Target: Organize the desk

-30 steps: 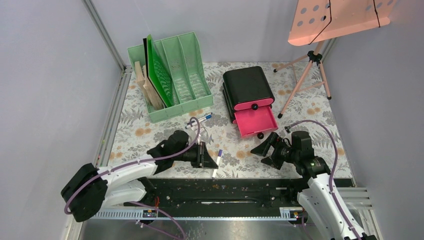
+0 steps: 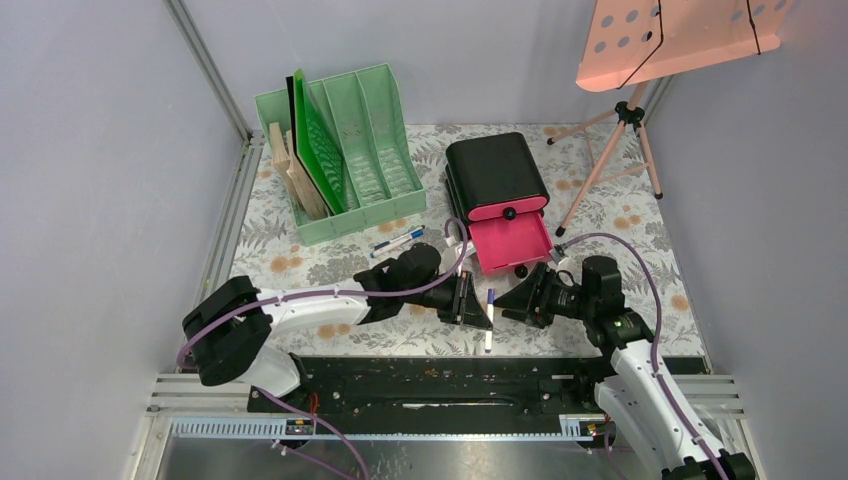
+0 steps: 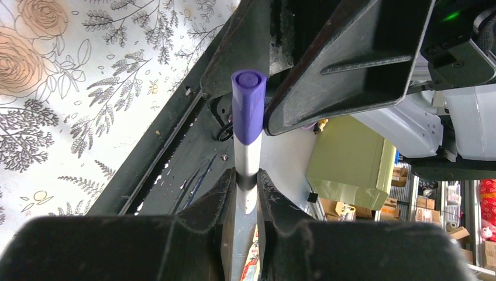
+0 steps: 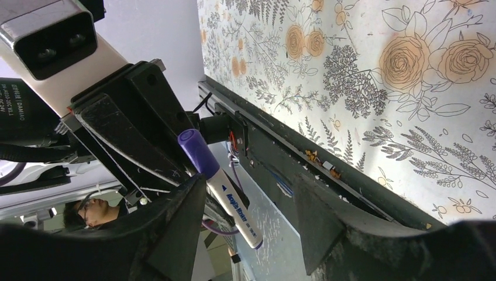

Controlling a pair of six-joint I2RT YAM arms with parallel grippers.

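A white marker with a purple cap (image 3: 248, 111) is held by my left gripper, which is shut on its white barrel. In the top view my left gripper (image 2: 488, 316) is near the front of the desk, the marker (image 2: 489, 335) standing out from its tips. Close on the right, my right gripper (image 2: 512, 302) faces the marker's capped end. Its fingers (image 4: 319, 222) are apart; in the right wrist view the marker (image 4: 231, 199) shows beside its left finger, and contact cannot be told. Two more markers (image 2: 398, 241) lie on the desk.
A black box with its pink drawer (image 2: 512, 243) pulled out stands behind the grippers. The green file rack (image 2: 362, 216) holds folders at the back left. A pink tripod stand (image 2: 600, 170) occupies the back right. Bare patterned desk (image 2: 350, 262) lies to the left.
My left gripper has carried the marker rightward, up to the right gripper, and the marker has turned more upright in the top view. The right gripper has shifted slightly left.
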